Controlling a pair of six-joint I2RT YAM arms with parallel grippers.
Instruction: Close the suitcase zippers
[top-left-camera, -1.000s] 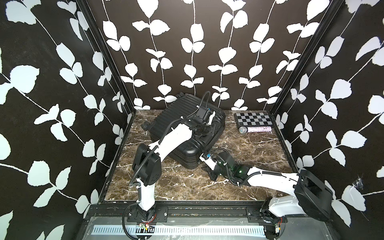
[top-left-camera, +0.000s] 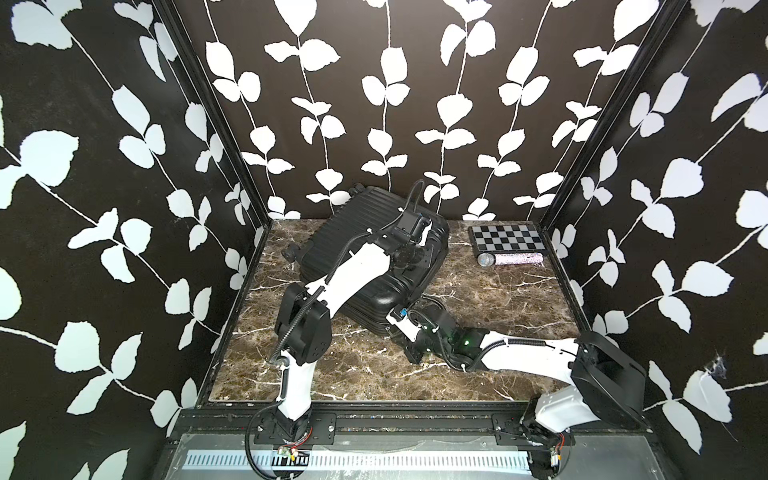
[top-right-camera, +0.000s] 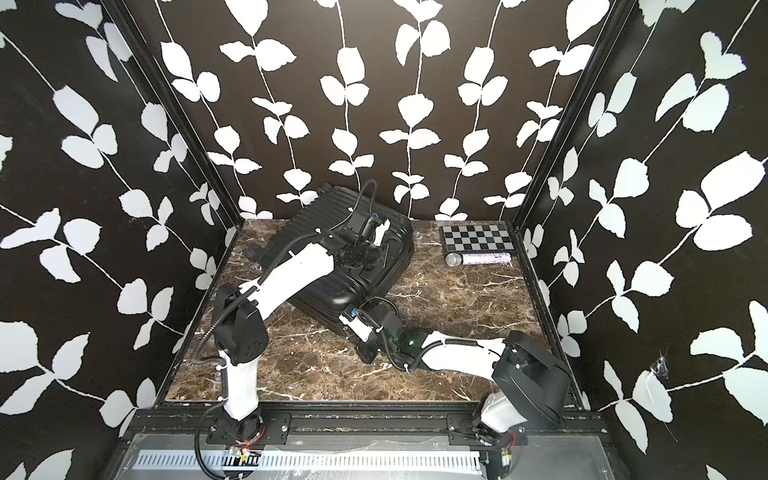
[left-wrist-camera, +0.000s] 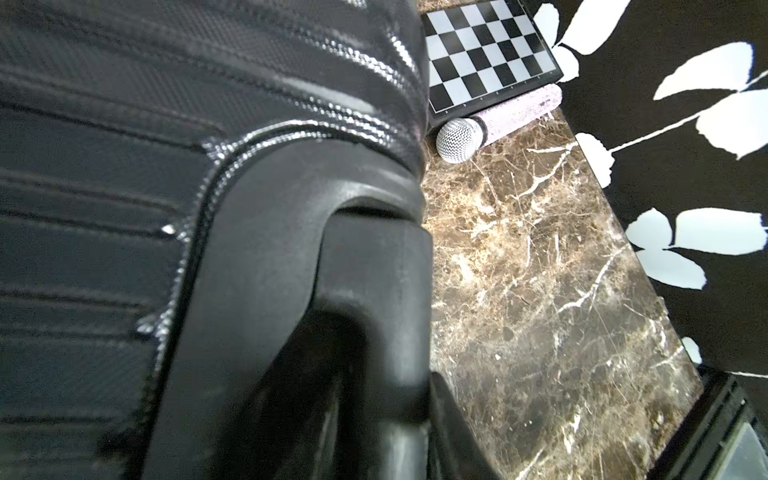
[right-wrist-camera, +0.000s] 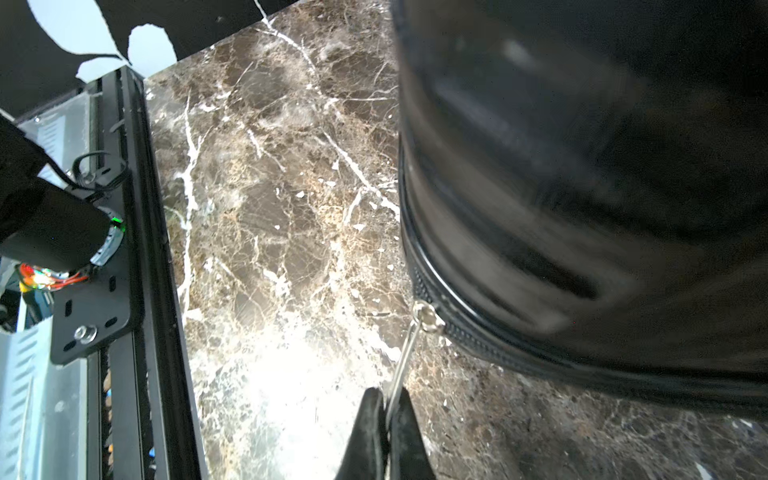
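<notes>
A black ribbed suitcase (top-left-camera: 340, 232) lies flat on the marbled table, turned at an angle. My left gripper is shut around its black side handle (left-wrist-camera: 376, 260); the fingers are dark and partly hidden by the handle. At the near corner of the suitcase, the right wrist view shows a zipper slider (right-wrist-camera: 428, 317) on the zipper seam (right-wrist-camera: 488, 350). From it hangs a thin metal pull (right-wrist-camera: 406, 352), its end pinched between the shut tips of my right gripper. The seam's far sides are out of sight.
A checkered board (top-left-camera: 506, 238) and a microphone (top-left-camera: 512, 259) lie at the back right, clear of the suitcase. Bare table (top-left-camera: 512, 300) shows to the right and in front. Patterned walls enclose the back and sides.
My right gripper has moved a little left along the suitcase's near corner. The left arm's elbow has shifted slightly right, its gripper still at the handle. The suitcase has slid very slightly left.
</notes>
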